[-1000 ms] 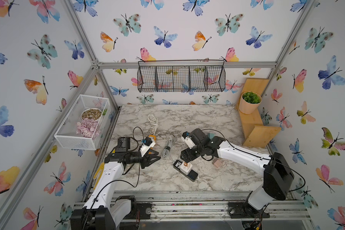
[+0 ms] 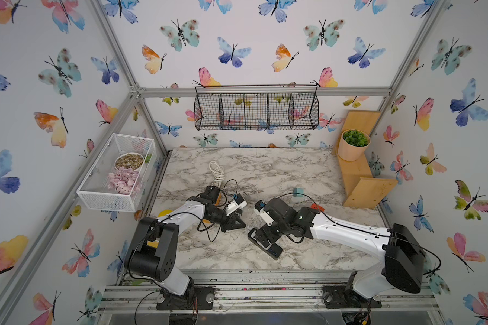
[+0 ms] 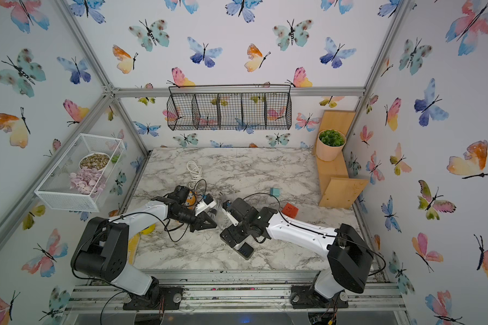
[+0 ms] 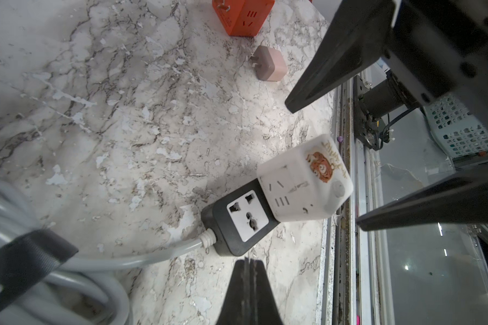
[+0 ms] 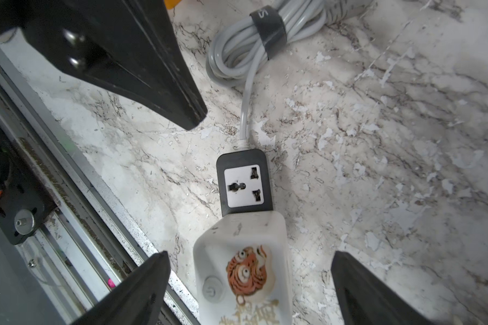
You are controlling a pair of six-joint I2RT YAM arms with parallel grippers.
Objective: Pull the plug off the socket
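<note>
A white cube plug [image 5: 244, 270] with a tiger picture sits in the dark socket strip [image 5: 220, 178]; one set of socket holes beside it is bare. My right gripper is open, its blurred fingers [image 5: 141, 292] on either side of the cube and visibly apart from it. From the left wrist view, those open fingers hang above and around the cube. My left gripper is shut with nothing between its fingers, pointing toward the cable end of the strip. In the top left view the right gripper hides the cube.
A coiled grey cable [image 5: 236, 54] runs from the strip. A pink cube [image 4: 270, 63] and an orange cube [image 4: 244, 16] lie beyond it. A teal block [image 2: 298, 191] sits farther back. The table's front edge is close; its back is otherwise clear.
The left arm has swung right toward the strip, and its fingers have gone from open to shut. The right gripper has come lower over the cube, which was visible from above before.
</note>
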